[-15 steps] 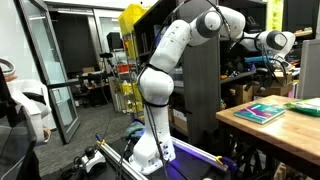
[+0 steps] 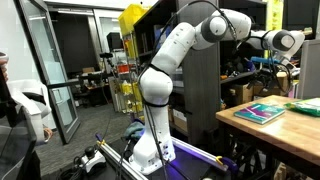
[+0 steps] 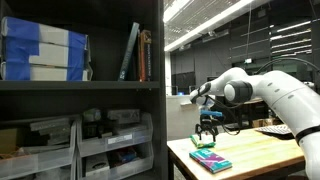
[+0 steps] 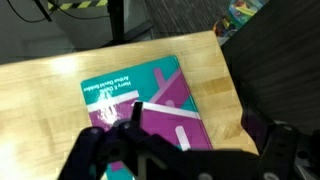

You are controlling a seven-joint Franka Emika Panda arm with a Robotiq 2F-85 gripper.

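A book with a teal and magenta cover point(image 4: 150, 105) lies flat on the wooden table in the wrist view, white lettering on its front. In exterior view 1 the same book point(image 2: 259, 113) rests near the table's left edge, and exterior view 2 also shows the book point(image 3: 210, 160). My gripper is open above it, its dark fingers spread along the bottom of the wrist view with nothing held between them. The lower part of the book is hidden behind the gripper.
A green item point(image 2: 305, 105) lies farther along the table point(image 2: 270, 135). A tall dark shelf point(image 3: 90, 100) with bins and books stands beside the table. Bare wood surrounds the book in the wrist view.
The arm's upper section has shifted slightly in exterior view 1. The book and the green item stay where they were.
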